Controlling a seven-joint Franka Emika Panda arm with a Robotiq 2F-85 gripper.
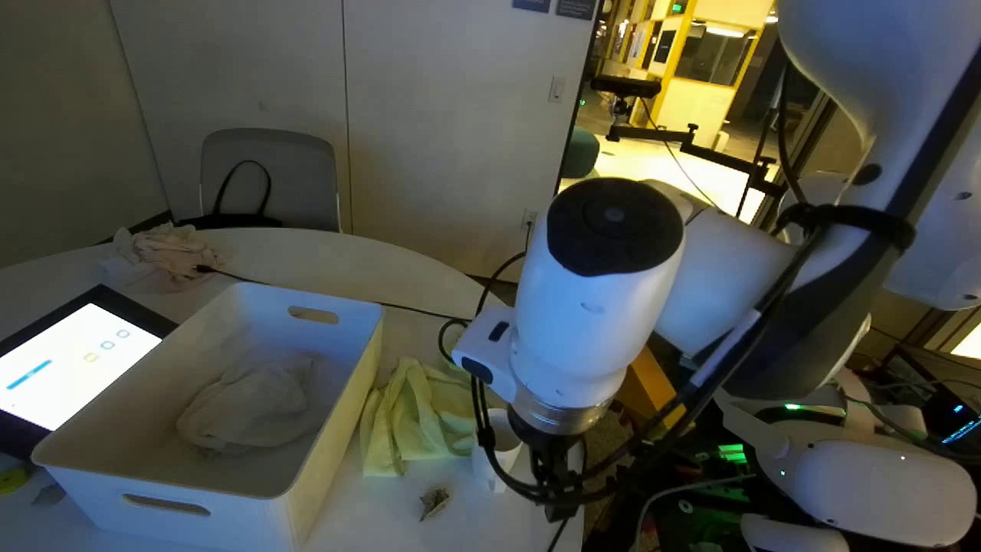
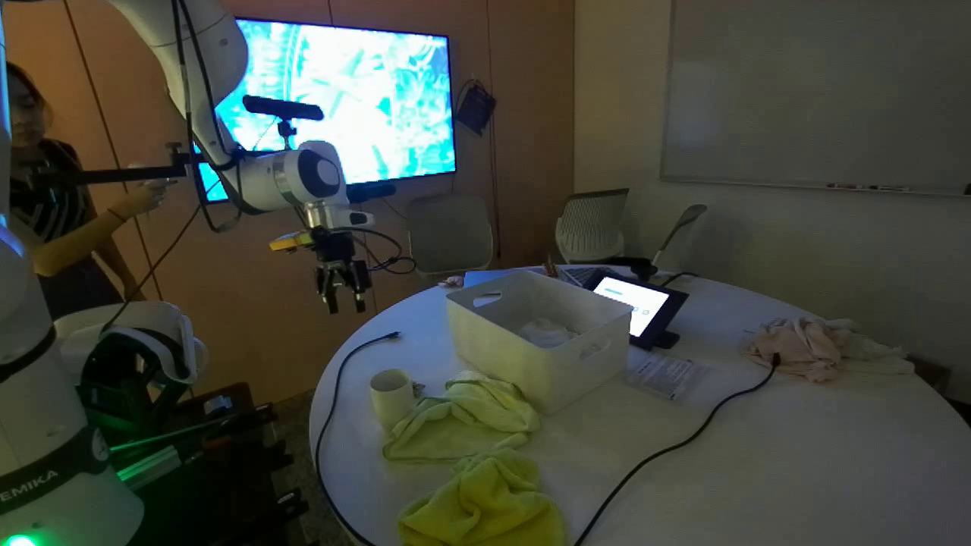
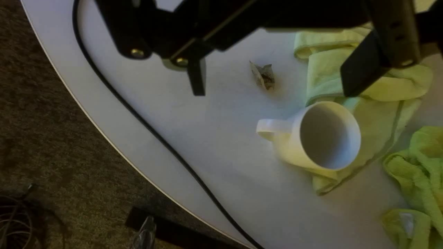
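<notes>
My gripper stands open above the table's edge, nothing between its fingers. Below it in the wrist view are a white mug, its handle toward the left, and a small crumpled wrapper. A pale yellow-green cloth lies against the mug. The brighter green cloth is apart from it, toward the front in exterior view 2. A white bin stands behind these things, with a whitish cloth inside. In exterior view 1 the arm partly covers the mug and hides the brighter cloth.
A black cable runs along the table edge. Beside the bin stands a lit tablet, and a pinkish cloth heap lies farther off. A person is behind the arm. The table's front right is mostly clear in exterior view 2.
</notes>
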